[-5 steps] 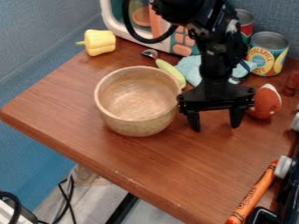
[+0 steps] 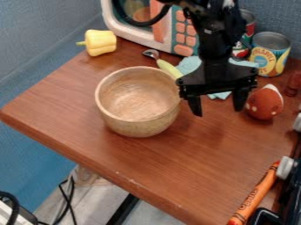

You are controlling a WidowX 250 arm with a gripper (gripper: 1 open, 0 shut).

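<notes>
My black gripper (image 2: 217,103) hangs over the table just right of a wooden bowl (image 2: 137,101), its two fingers pointing down and spread apart, with nothing seen between them. A yellow banana-like item (image 2: 167,67) lies behind the bowl, partly hidden by the gripper, on or beside a light blue cloth (image 2: 188,65). A small red-brown football (image 2: 265,103) sits right of the gripper.
A toy microwave (image 2: 153,26), yellow pepper (image 2: 100,41) and cans (image 2: 269,54) stand at the back. An orange crayon-shaped tube (image 2: 255,199) and dark items (image 2: 289,198) lie at the front right. The left front of the table (image 2: 83,127) is clear.
The gripper has moved slightly up and back, away from the front of the table. The bowl and other objects look unchanged.
</notes>
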